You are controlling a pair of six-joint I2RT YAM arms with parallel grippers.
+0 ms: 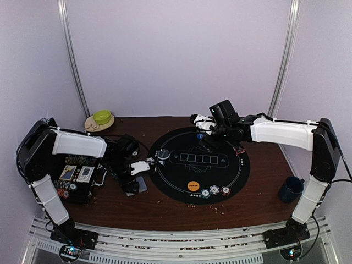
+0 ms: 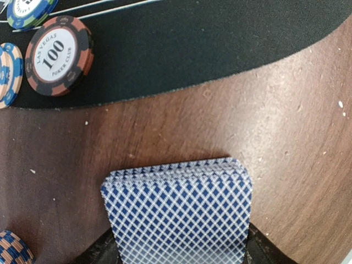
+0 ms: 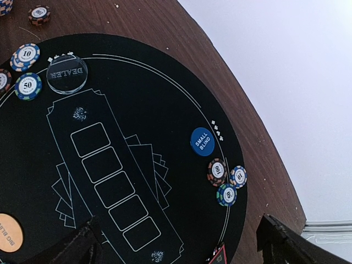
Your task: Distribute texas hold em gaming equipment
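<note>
A blue-and-white checked card deck [image 2: 179, 212] lies on the wooden table just outside the black poker mat [image 1: 181, 165]. My left gripper [image 1: 132, 190] is down at the deck, its dark fingers [image 2: 104, 252] close along both sides; whether they press on it cannot be told. Over the mat's far side, my right gripper hangs open with nothing between its fingers. On the mat are a clear dealer button [image 3: 67, 74], a blue small blind button [image 3: 202, 141] and an orange big blind button [image 1: 193, 186], with chips beside each.
An open case [image 1: 77, 179] with cards and chips stands at the left, near the left arm. Behind it are a green bowl [image 1: 102, 116] and a beige plate [image 1: 92, 127]. A dark blue mug [image 1: 291, 189] stands front right. The front of the table is mostly clear.
</note>
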